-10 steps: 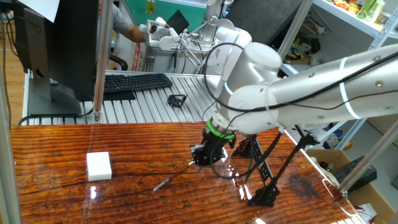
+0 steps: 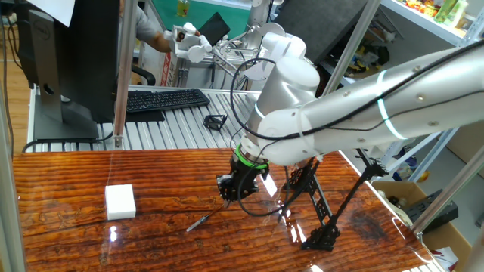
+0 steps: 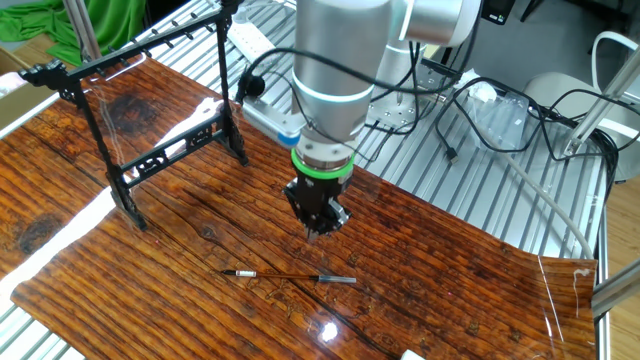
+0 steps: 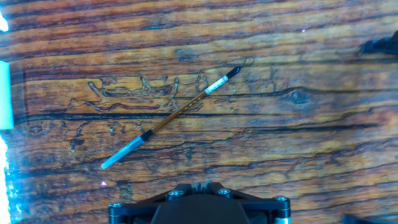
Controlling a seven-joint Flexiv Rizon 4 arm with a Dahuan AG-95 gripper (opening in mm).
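A thin brush with a brown shaft [image 4: 180, 112] lies flat on the wooden table, slanting across the wrist view. Its dark bristle tip points up and right there, and a clear sleeve covers its other end. The same brush [image 3: 290, 276] lies just in front of the arm in exterior view 2, and the brush [image 2: 200, 222] shows below the gripper in exterior view 1. Above the table hangs my gripper, its black fingers drawn together and nothing visible between them. It is apart from the brush, which lies fully in sight in the wrist view.
A black rack [image 3: 165, 155] with a hooked top bar stands on the table close to the arm. To the other side sits a white block [image 2: 120, 202]. Bare wood surrounds the brush. A monitor [image 2: 64, 68] and keyboard [image 2: 166, 100] stand beyond the table's edge.
In exterior view 1 the arm and gripper have shifted left and slightly up, away from the rack. The brush, block and rack lie where they were.
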